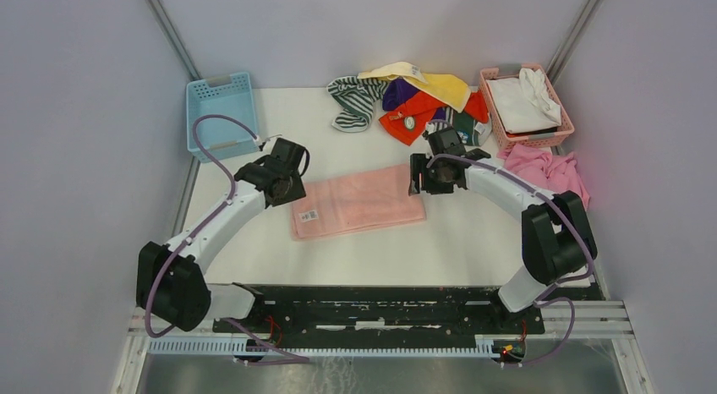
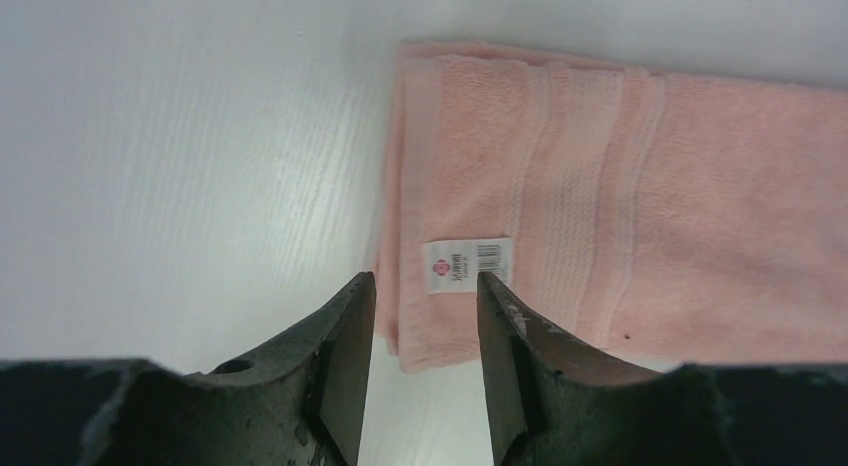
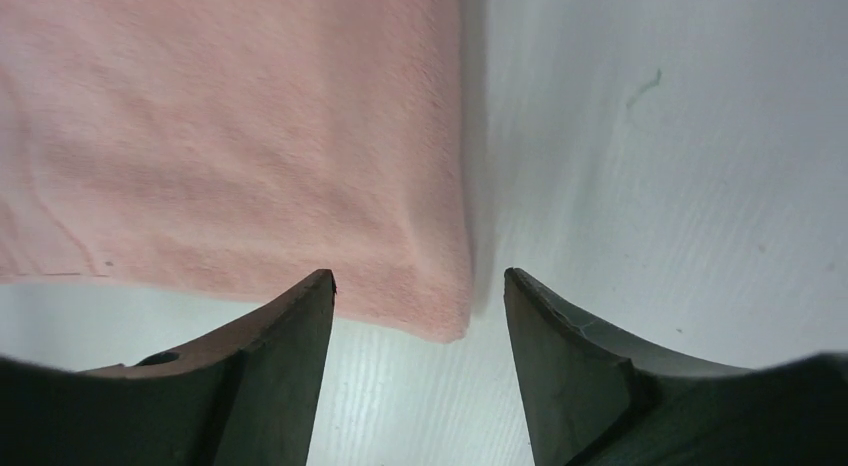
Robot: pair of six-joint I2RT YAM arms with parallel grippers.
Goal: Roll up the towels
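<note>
A pale pink towel [image 1: 363,201] lies flat and folded into a long rectangle at the middle of the table. Its left end shows a white label [image 2: 467,265], and the two layers there are slightly out of line. Over that left end hangs my left gripper, its fingers apart and nothing between them. My right gripper is above the towel's right end, also open; the towel's near right corner [image 3: 440,321] appears between its fingers from above, not gripped.
An empty blue basket [image 1: 221,115] stands at the back left. Several coloured cloths [image 1: 423,98] are heaped at the back. A pink basket [image 1: 526,106] with white cloth stands at the back right, a pink cloth [image 1: 550,168] beside it. The table's front is clear.
</note>
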